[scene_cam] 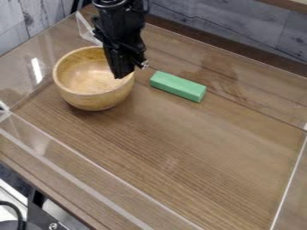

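Note:
A wooden bowl (90, 90) sits on the table at the upper left. My black gripper (122, 66) is over the bowl's right rear rim, pointing down; whether its fingers are open or shut is hard to tell. A green block (178, 86) lies flat to the right of the bowl, apart from it.
The bare wooden table (204, 162) is clear across the front and right. Its raised edge runs along the back right, and cables show at the lower left corner.

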